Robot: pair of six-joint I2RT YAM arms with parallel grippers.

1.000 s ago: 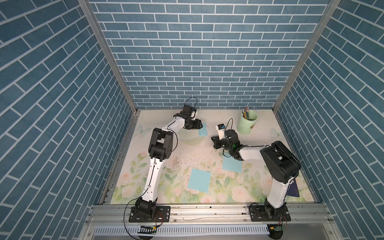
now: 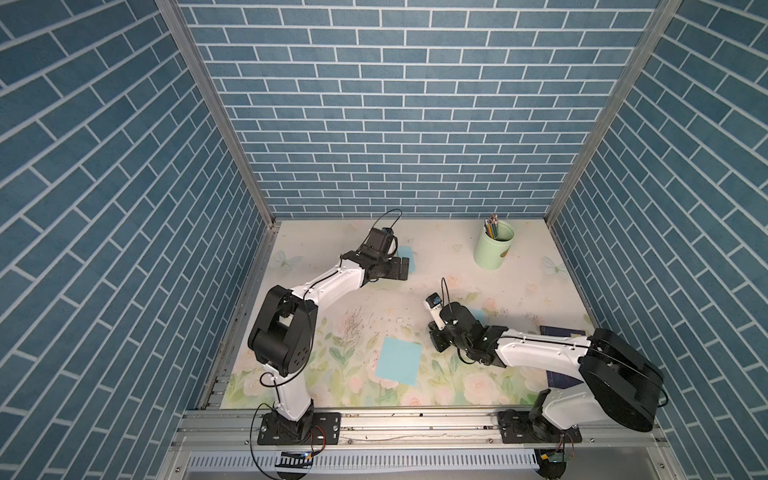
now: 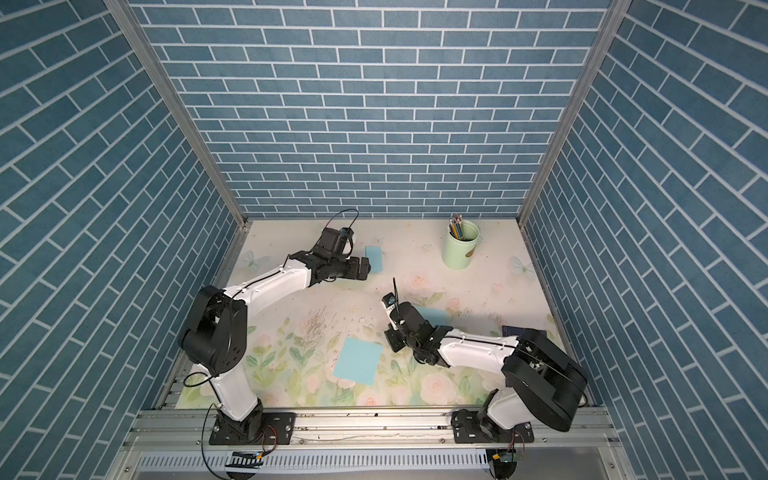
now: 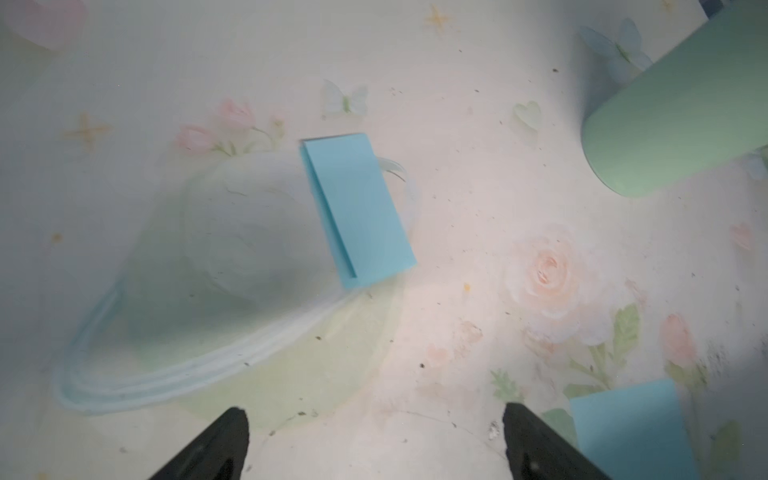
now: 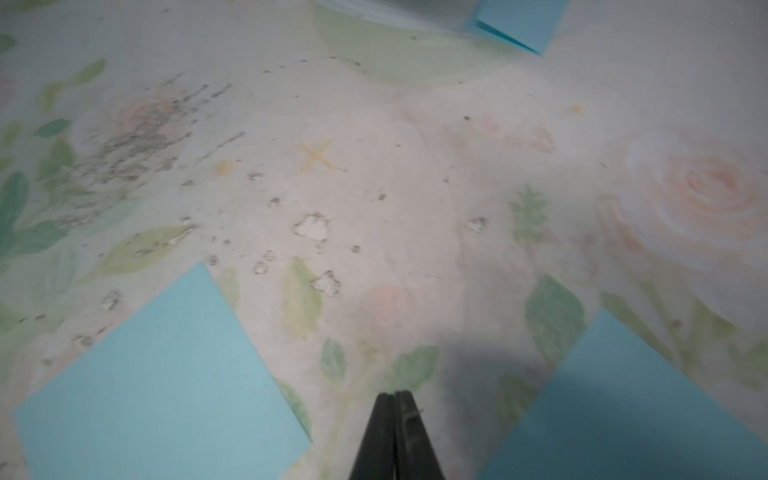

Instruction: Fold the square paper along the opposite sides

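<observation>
A light blue paper [image 4: 372, 212], folded into a narrow rectangle with a thin strip of its lower layer showing, lies at the back of the table. Over the table in front of it, my left gripper stands open, nothing between its fingers. Two flat blue squares also lie out: one square [image 5: 176, 392] near the front middle, the other square [image 5: 632, 424] to its right, partly covered by the right arm from above. Between these squares, in the right wrist view, my right gripper is shut with nothing visible between its tips.
A green cup [image 2: 494, 244] of pencils stands at the back right. A dark blue flat object [image 2: 562, 330] lies at the right edge, partly under the right arm. The table between the papers is clear.
Both arms have drawn back toward the front. The left gripper has moved off the folded paper and its fingers have opened; the right gripper has come forward beside the right square. The papers have not moved.
</observation>
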